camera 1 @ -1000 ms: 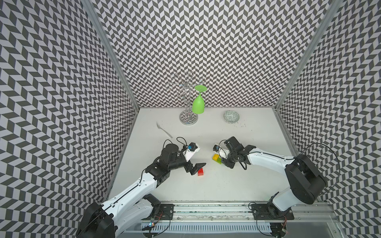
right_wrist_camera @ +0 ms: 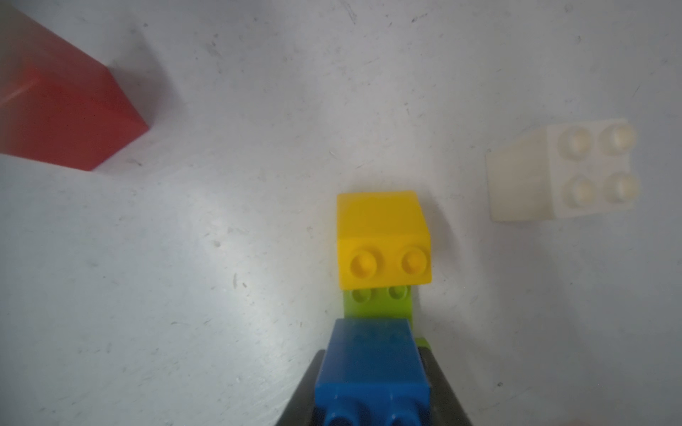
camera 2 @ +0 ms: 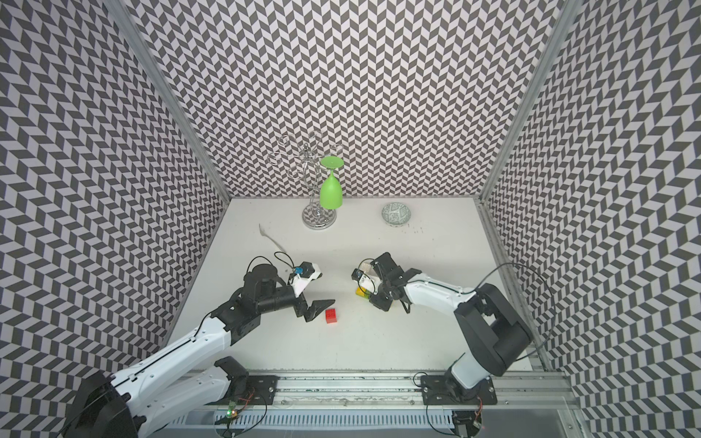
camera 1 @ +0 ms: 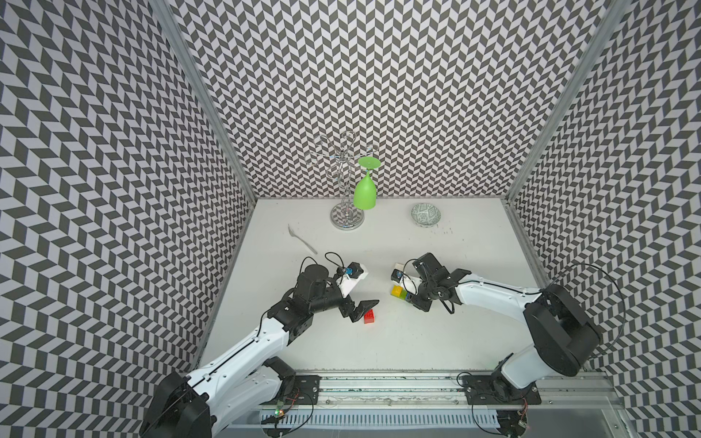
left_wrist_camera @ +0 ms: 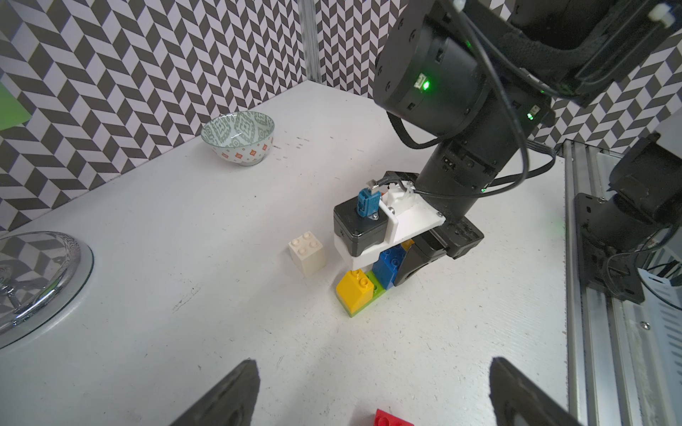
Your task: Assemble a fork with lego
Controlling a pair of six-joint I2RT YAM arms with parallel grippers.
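Observation:
My right gripper is shut on a blue brick (right_wrist_camera: 369, 355), low over a green base piece (right_wrist_camera: 378, 304) with a yellow sloped brick (right_wrist_camera: 383, 234) on its far end; whether the blue brick is seated on the green cannot be told. A white brick (left_wrist_camera: 305, 252) stands beside them. My left gripper hangs open near a red brick (camera 1: 368, 317), its fingers apart with nothing between them. The same red brick (right_wrist_camera: 71, 113) shows in the right wrist view.
A metal stand (camera 1: 347, 216) holding a green glass (camera 1: 365, 191) stands at the back, with a bowl (camera 1: 425, 214) to its right and a fork (camera 1: 303, 238) to the left. The table's front middle (camera 1: 431, 343) is clear.
My right gripper has shifted very slightly over the green piece. The left arm has not moved.

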